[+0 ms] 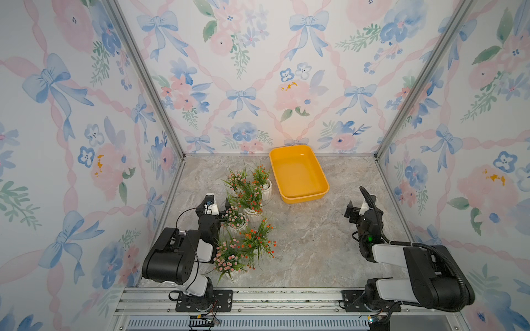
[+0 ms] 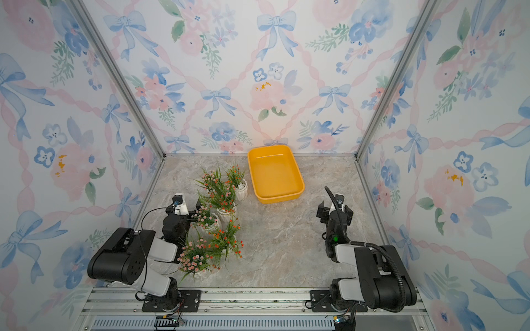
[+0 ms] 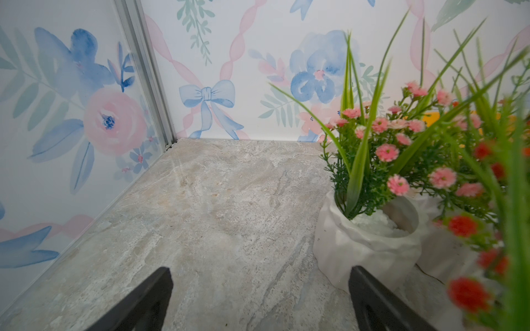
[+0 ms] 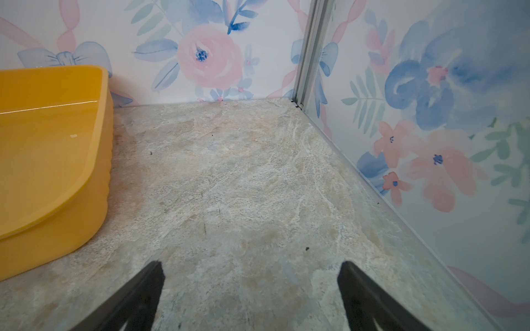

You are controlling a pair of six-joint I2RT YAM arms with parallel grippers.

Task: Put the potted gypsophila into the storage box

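Several potted gypsophila plants in white pots stand clustered left of centre, some pink-flowered, others orange-red. The yellow storage box is empty at the back, right of the cluster. My left gripper is open just left of the plants, bare floor between its fingers. In the left wrist view a white pot with pink flowers stands behind and beside the right finger. Far to the right, my right gripper is open and empty; the box's yellow wall shows at the left of its view.
The stone-patterned floor is clear between the plants and the right arm. Patterned walls enclose the back and sides. Several pots stand close together, with overlapping leaves.
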